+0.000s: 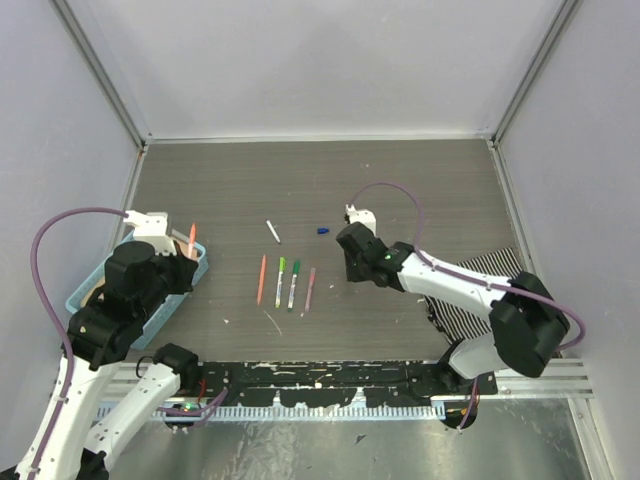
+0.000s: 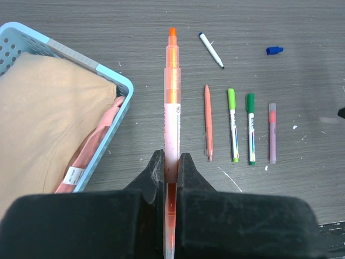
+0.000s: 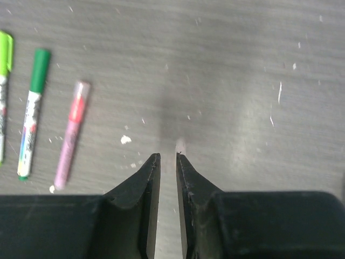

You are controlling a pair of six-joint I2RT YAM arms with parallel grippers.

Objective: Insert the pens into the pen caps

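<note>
Upright in my left gripper, which is shut on it, stands an orange marker (image 2: 172, 129) with a clear pink section and orange tip. A white pen (image 2: 212, 50) with a blue end and a dark tip lies on the table, its loose blue cap (image 2: 274, 50) to its right. An orange pen (image 2: 208, 121), a lime-capped pen (image 2: 233, 127), a green-capped pen (image 2: 251, 129) and a pink pen (image 2: 272, 132) lie in a row. Right of that row, my right gripper stands slightly open above bare table, nothing between its fingers.
Beside the left arm stands a light blue basket (image 2: 123, 83) holding a beige bag (image 2: 51, 102) and a pink pouch (image 2: 97, 140). A striped mat (image 1: 470, 315) lies at the right, partly under the right arm. The back of the table is clear.
</note>
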